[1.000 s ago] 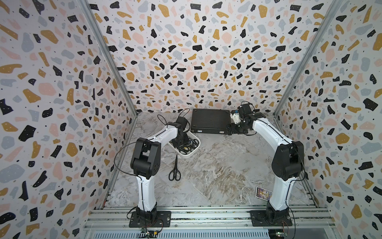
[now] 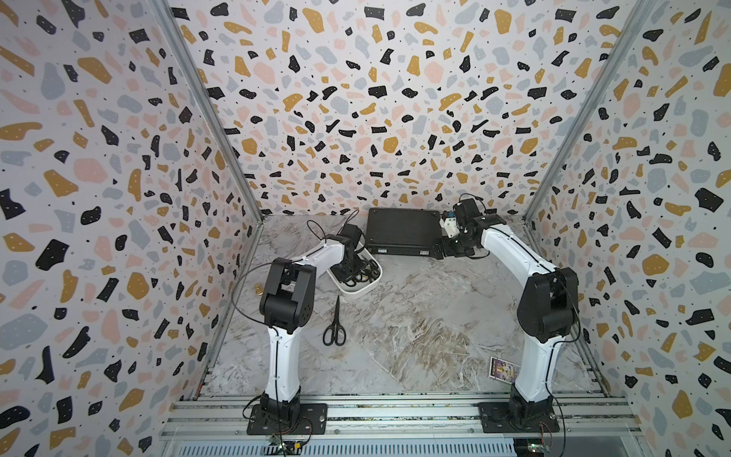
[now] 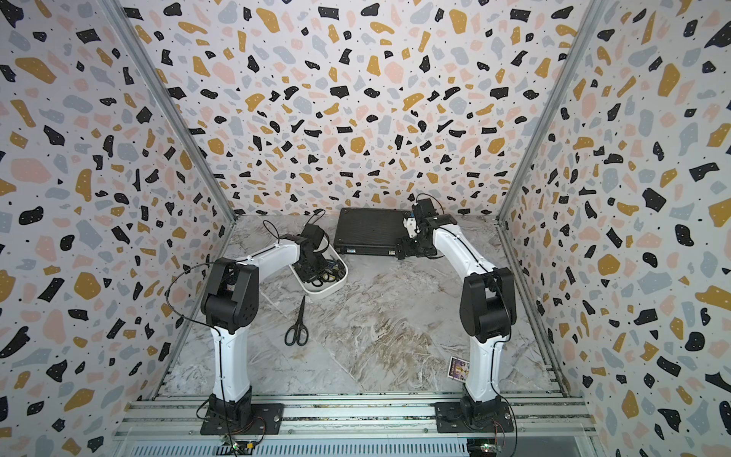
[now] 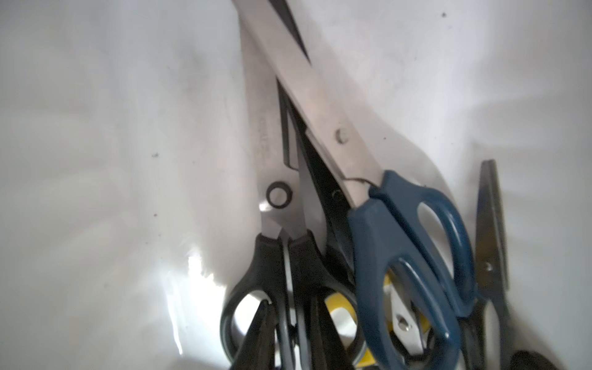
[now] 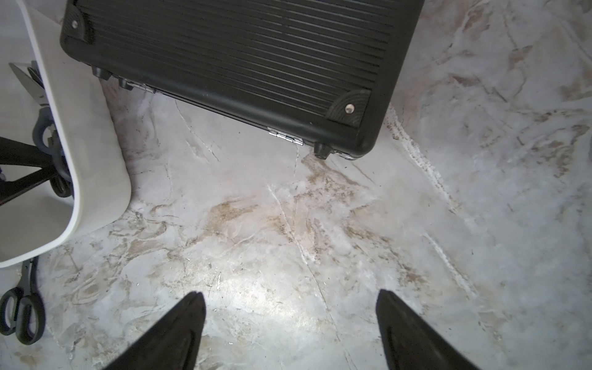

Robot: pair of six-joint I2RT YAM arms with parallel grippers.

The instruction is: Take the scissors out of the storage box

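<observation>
My left gripper reaches down into the white storage box (image 2: 368, 289). Its fingers are part open, one finger over each loop of the black-handled scissors (image 4: 278, 163), with the inner handle bars between. Whether the fingers touch the handles cannot be told. Blue-handled scissors (image 4: 394, 240) lie across to the right, and small dark scissors (image 4: 491, 246) rest further right. Yellow-and-white handles below are partly hidden. One black pair of scissors (image 2: 335, 326) lies on the table in front of the box. My right gripper hangs open and empty over bare table.
A black ribbed case (image 2: 403, 230) lies at the back, right of the box. Beneath the right arm a small colourful card (image 2: 503, 370) is on the table. The marble tabletop (image 2: 426, 327) is otherwise clear in the middle and front.
The left forearm has swung slightly to the right, its gripper still over the box. The box sits very slightly further left than before. My right arm has barely moved.
</observation>
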